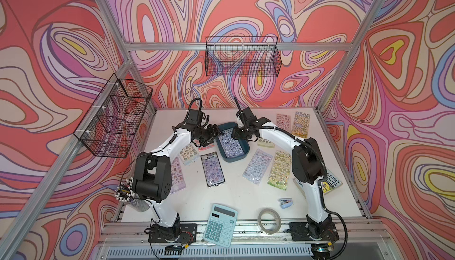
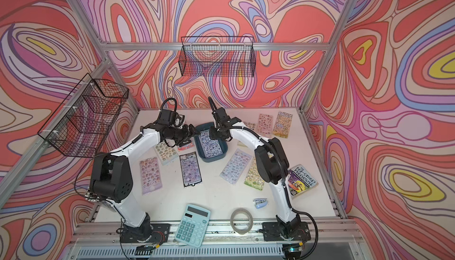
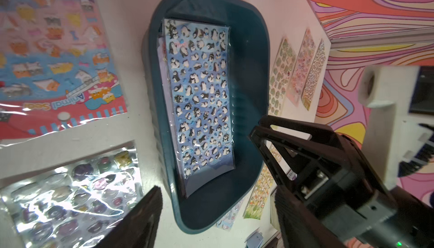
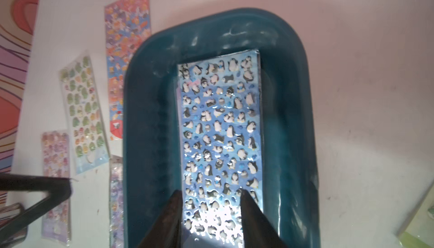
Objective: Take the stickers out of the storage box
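Note:
A dark teal storage box [image 3: 249, 89] sits mid-table. Inside it lies a penguin sticker sheet [image 3: 201, 98] over at least one pinkish sheet showing at its edge. My left gripper [image 1: 212, 132] hovers at the box's left side, its blurred fingertips parted with no sticker visible between them. My right gripper is over the box above the penguin sheet, fingertips parted and empty, very near or above the sheet; whether they touch it is unclear.
Several sticker sheets [image 1: 257, 165] lie around the box. A calculator [image 1: 220, 224], tape roll [image 1: 277, 219], stapler [image 1: 285, 203] and book [image 2: 302, 179] are near the front and right. Wire baskets [image 1: 242, 61] hang on back and left frames.

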